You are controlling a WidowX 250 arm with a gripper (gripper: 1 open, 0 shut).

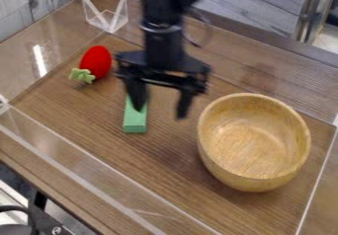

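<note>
My dark gripper [179,89] hangs from the top of the view over the middle of the table, blurred, with two dark prongs pointing down and apart. It stands open, and I see nothing clearly held. A green block [134,117] lies left of it, its upper end near or behind the left prong. A red strawberry-like object [95,61] with a green top lies at the upper left. A large wooden bowl [254,140] sits at the right.
A clear container [106,14] stands at the back left. The table [106,170] has free room at the front and the back right. A black cable or fixture shows at the bottom left corner.
</note>
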